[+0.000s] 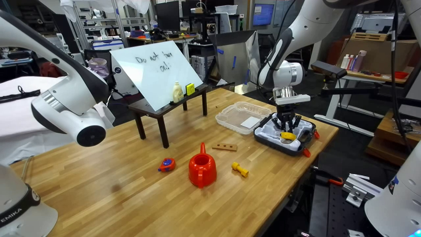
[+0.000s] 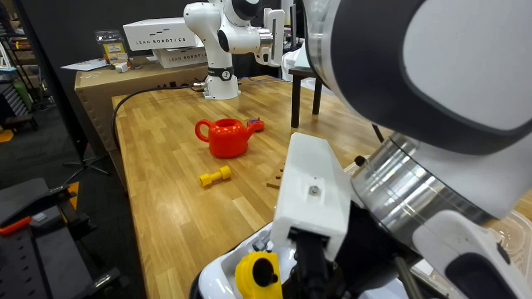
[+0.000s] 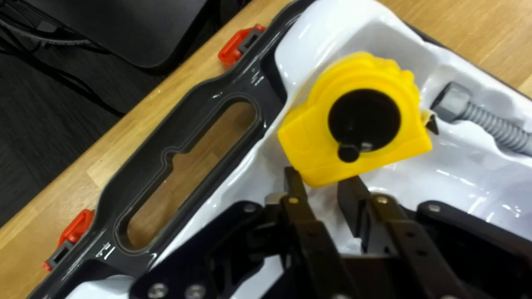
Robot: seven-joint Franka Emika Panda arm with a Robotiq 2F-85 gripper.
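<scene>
A yellow tape measure (image 3: 319,134) with a black round face sits in the white insert (image 3: 464,174) of a black case (image 3: 107,199). My gripper is down in the case, its tips right at the tape measure's lower edge in the wrist view. A gap shows between the two fingers, and I see nothing clamped there. Exterior view 2 has the yellow tape measure (image 2: 249,274) beside the gripper's dark fingers, which partly cover one another. From exterior view 1, the gripper (image 1: 286,128) points down behind the tape measure (image 1: 288,136).
A grey bolt (image 3: 486,114) lies in the insert near the tape measure. On the table are a red watering can (image 1: 202,173), a yellow dumbbell-shaped piece (image 1: 239,169), a holed wooden strip (image 1: 225,146) and a red tape measure (image 1: 167,164). A clear tray (image 1: 230,123) adjoins the case.
</scene>
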